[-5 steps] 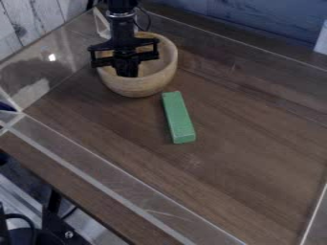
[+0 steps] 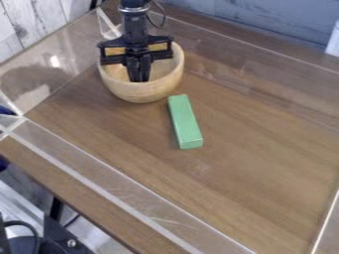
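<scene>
A black gripper (image 2: 138,71) hangs down into a light wooden bowl (image 2: 159,91) at the upper left of the table, its fingertips low inside the bowl. The fingers appear shut, with nothing visible between them, though the bowl's inside is partly hidden behind the gripper. A green rectangular block (image 2: 184,122) lies on the table to the right of and in front of the bowl, apart from it.
The wooden table (image 2: 225,189) is clear across its right side, apart from the green block near its middle. Clear strips run along its edges, with a wall (image 2: 265,20) at the back and a panelled wall at the left.
The view has brightened since a second ago. The gripper has shifted very slightly within the bowl; the bowl and green block look unmoved.
</scene>
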